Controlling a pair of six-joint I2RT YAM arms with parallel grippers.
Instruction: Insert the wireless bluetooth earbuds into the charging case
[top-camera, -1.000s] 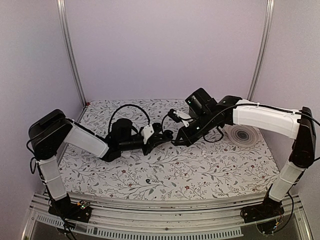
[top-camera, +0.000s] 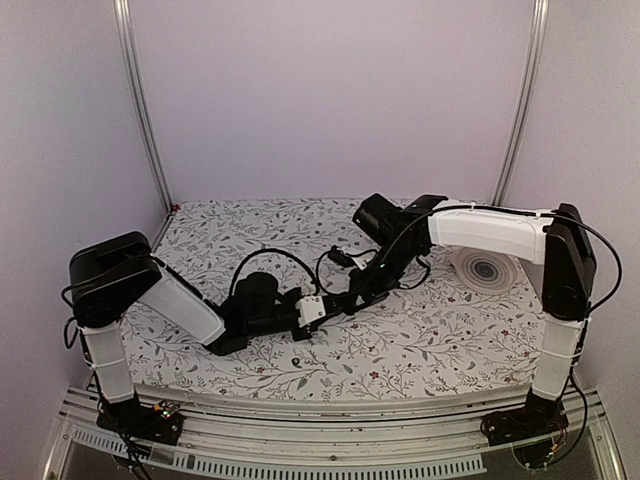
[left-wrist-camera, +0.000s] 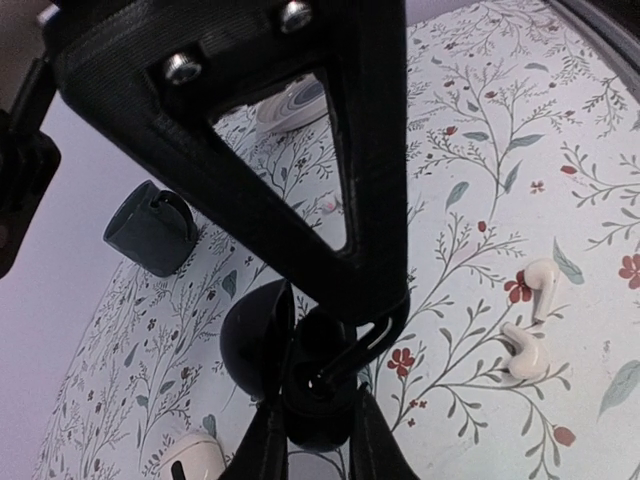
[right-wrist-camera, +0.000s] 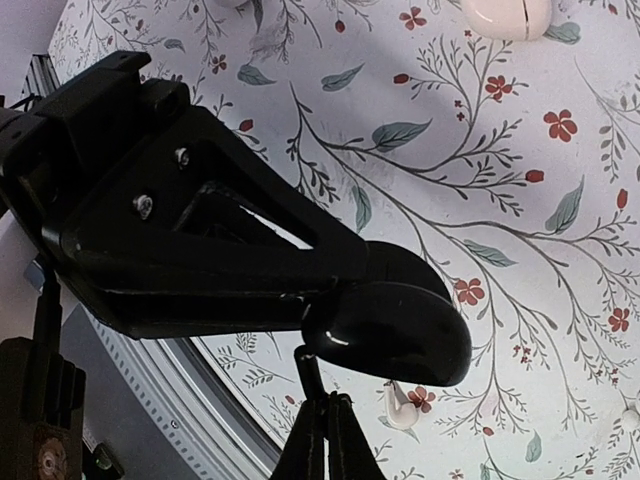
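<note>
A small glossy black charging case (right-wrist-camera: 390, 330) is clamped in my left gripper, its rounded lid (left-wrist-camera: 252, 340) standing raised. My right gripper is shut on a thin black earbud (right-wrist-camera: 308, 368), whose dark stem shows between its tips. In the left wrist view, the right gripper's fingers (left-wrist-camera: 375, 285) reach in from above, close over the case. The held earbud's end lies right against the case; whether it is seated cannot be told. From the top, both grippers meet mid-table, and the case is hard to make out. A small dark piece (top-camera: 296, 361) lies on the cloth.
Two white earbuds (left-wrist-camera: 527, 354) lie loose on the floral cloth. A pale pink-white rounded case (right-wrist-camera: 508, 16) rests there too. A dark mug (left-wrist-camera: 155, 230) stands further off, and a round ringed plate (top-camera: 485, 270) sits at right. The front cloth is mostly clear.
Both grippers have come closer together and shifted toward the table's front. The right one moved left and down in the top view; the left lowered slightly. Both remain shut.
</note>
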